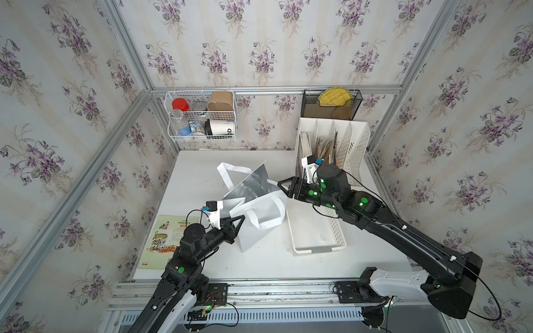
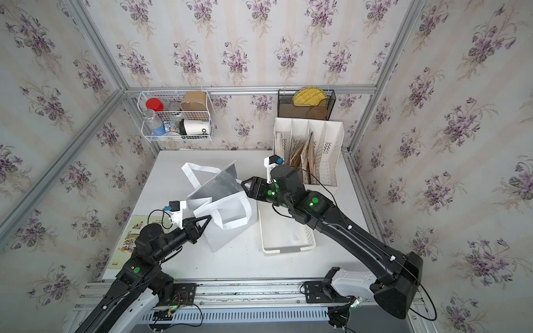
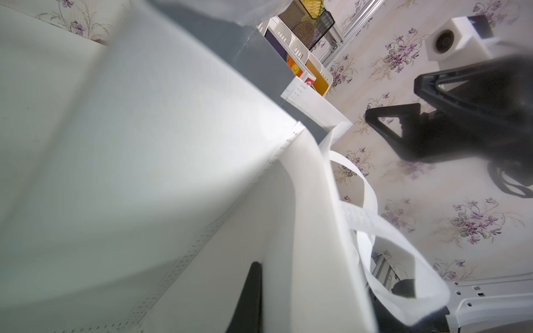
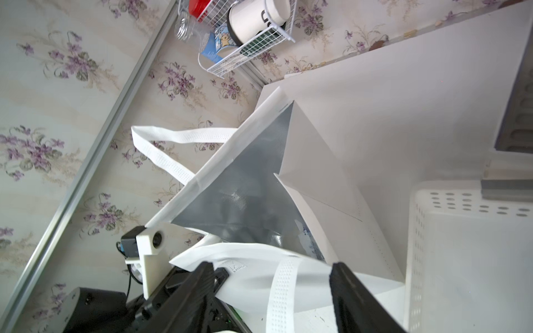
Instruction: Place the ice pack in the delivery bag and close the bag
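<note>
A white delivery bag (image 1: 255, 233) with silver foil lining (image 4: 233, 194) stands tilted in mid-table, straps loose. Inside, near its bottom in the right wrist view, a small clear item (image 4: 305, 241) is partly visible; I cannot tell if it is the ice pack. My left gripper (image 1: 237, 221) is at the bag's near left rim, a dark finger against the white fabric; whether it grips the fabric is unclear. My right gripper (image 2: 248, 187) is above the bag's right side, open, with nothing seen between its fingers.
A white basket (image 1: 313, 247) sits right of the bag, a file organizer (image 1: 355, 149) behind it. A leaflet (image 1: 158, 249) lies at left. Wire baskets (image 1: 200, 138) hang on the back wall. The back left of the table is clear.
</note>
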